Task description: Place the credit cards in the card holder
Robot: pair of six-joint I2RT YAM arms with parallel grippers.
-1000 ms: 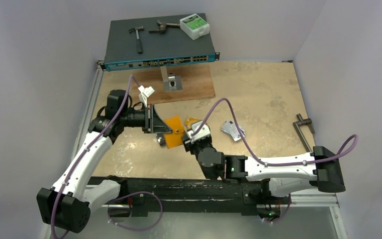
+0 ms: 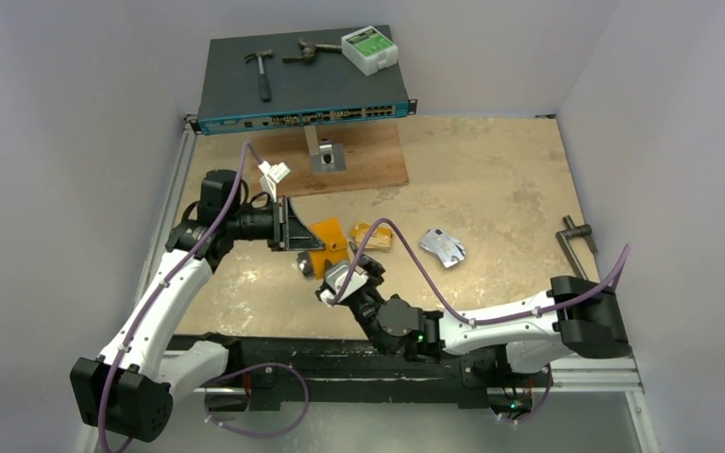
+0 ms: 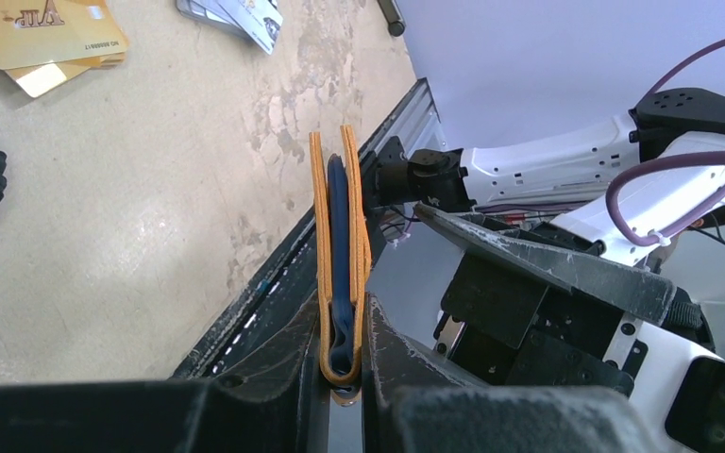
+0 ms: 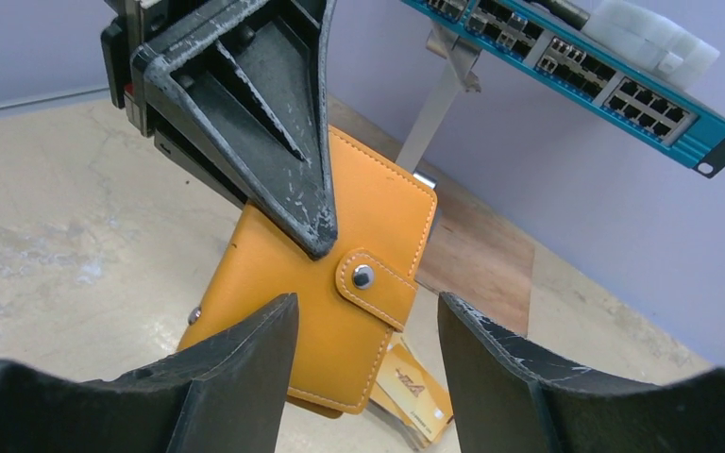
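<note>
An orange card holder (image 2: 328,236) with a snap tab is held up in my left gripper (image 2: 319,248), shut on it. In the left wrist view, the holder (image 3: 322,226) stands edge-on, its dark lining showing between two orange sides. My right gripper is open, its fingers (image 4: 250,363) in front of the holder's snap-tab side; nothing is gripped between them. In the top view, the right gripper's tips lie close to the holder's lower right. Gold cards (image 3: 47,33) lie stacked on the table to the right of the holder. Silver cards (image 2: 443,247) lie farther right.
A network switch box (image 2: 283,71) at the back carries hammers and a white box (image 2: 370,49). In front of it lies a brown board (image 2: 373,159). A dark metal tool (image 2: 578,243) rests at the right edge. Table surface right of the silver cards is clear.
My right gripper has moved left and a little toward the front, closer to the holder, uncovering the gold cards in the top view. The left arm stays nearly still with the holder.
</note>
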